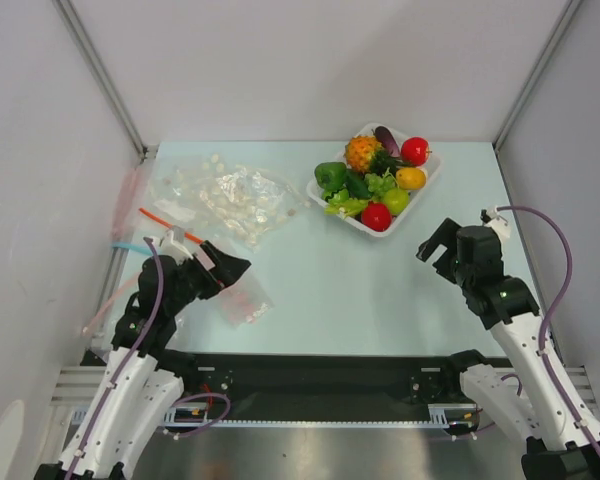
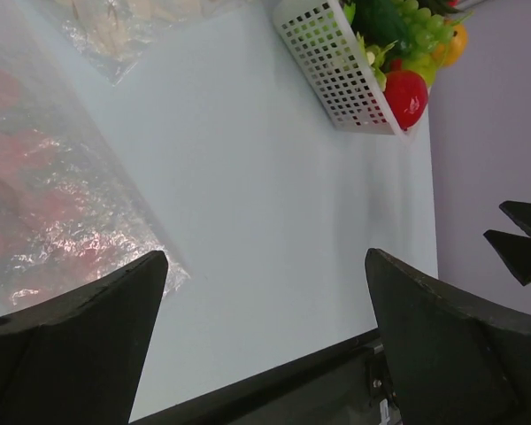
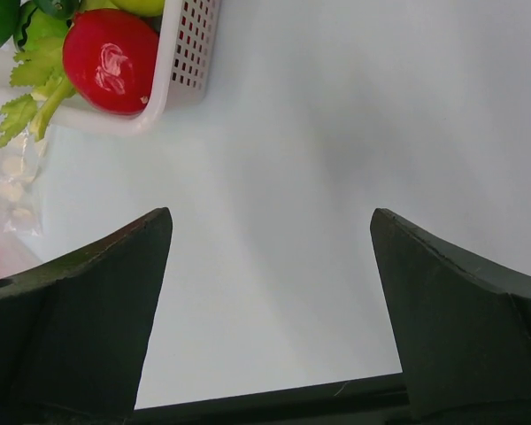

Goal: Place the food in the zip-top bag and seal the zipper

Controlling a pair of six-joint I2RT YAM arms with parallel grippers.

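Note:
Clear plastic bags lie flat on the left of the table. One bag shows pale patches; a second bag, with faint reddish patches, lies nearer the front, partly behind my left arm in the top view. An orange-red strip and a blue strip cross the bags. The food sits in a white basket at the back: a red tomato-like piece, a green pepper, an eggplant and others. My left gripper hangs open over the bags. Right of the basket, my right gripper is open and empty.
The table is bare between the two arms and in front of the basket. A dark front edge borders it, and walls rise at the left, right and back.

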